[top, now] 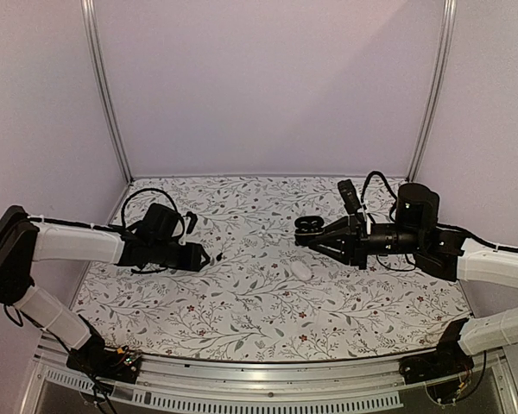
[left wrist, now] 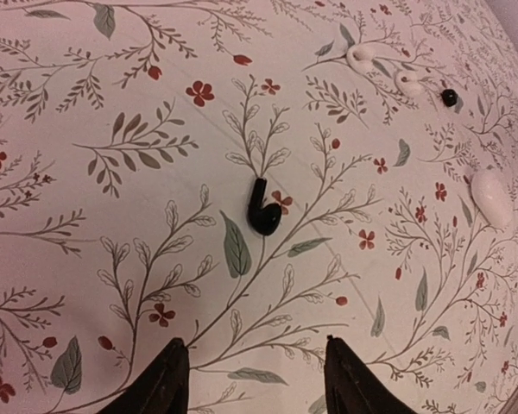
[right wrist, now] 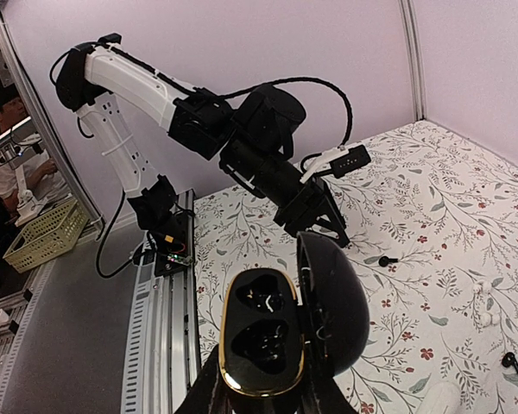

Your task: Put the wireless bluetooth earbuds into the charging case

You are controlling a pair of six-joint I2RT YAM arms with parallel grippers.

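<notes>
My right gripper [top: 328, 246] is shut on the black charging case [right wrist: 263, 328], held raised with its lid up and two empty-looking dark hollows facing the right wrist camera. A black earbud [left wrist: 263, 216] lies on the floral mat, just beyond my left gripper, whose fingers stand apart with nothing between them. A second small black earbud lies farther right on the mat, also small in the left wrist view [left wrist: 449, 97].
Two white earbuds [left wrist: 360, 57] [left wrist: 408, 83] and a white case [left wrist: 492, 197] lie to the right on the mat [top: 259, 319]. Walls enclose the back and sides; the front middle of the mat is clear.
</notes>
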